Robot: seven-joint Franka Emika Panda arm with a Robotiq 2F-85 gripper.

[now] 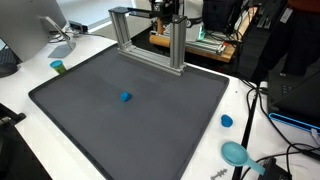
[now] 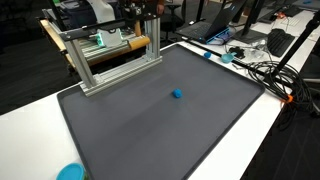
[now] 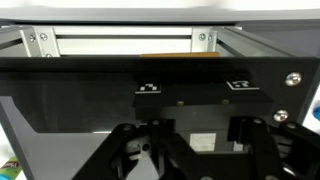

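Note:
In the wrist view a black drawer front [image 3: 80, 95] spans the frame, with a short black handle [image 3: 200, 108] projecting from its middle. My gripper is at that handle, its dark fingers [image 3: 155, 132] to either side, shut with the handle between them. Black on black hides the exact contact. Behind the front, the open top of the drawer shows pale metal and an orange-brown strip [image 3: 180, 56]. From outside, the drawer unit on silver posts [image 1: 178, 52] stands at the table's far edge, cut off by the top of the picture.
A small blue object [image 1: 126, 96] lies on the grey mat [image 1: 140, 130], which is otherwise clear. Another blue piece [image 1: 227, 121] and a teal scoop-like item [image 1: 240, 156] are on the white surface beside it. A green cup [image 1: 58, 67] stands on the opposite side.

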